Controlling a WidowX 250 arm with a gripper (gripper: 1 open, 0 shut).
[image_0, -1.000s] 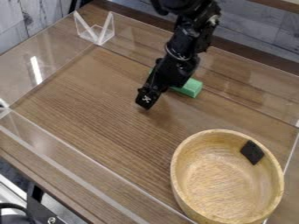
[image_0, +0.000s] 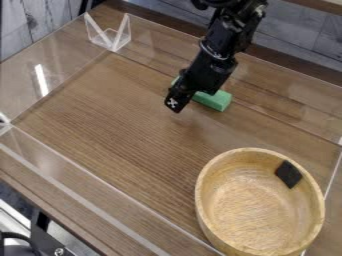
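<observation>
The black robot arm reaches down from the back of the wooden table, and its gripper (image_0: 178, 99) hangs just left of a green object (image_0: 211, 99), low over the table. The gripper looks shut, though its fingertips are small and dark; nothing shows held in it. The arm partly covers the green object.
A large round beige bin (image_0: 258, 221) with a black patch (image_0: 287, 173) fills the front right. A clear plastic piece (image_0: 110, 35) sits at the back left. The table's left and middle (image_0: 94, 130) are otherwise bare.
The gripper has shifted slightly up and to the right, toward the green object, over the last second. The green object and the bin look unmoved.
</observation>
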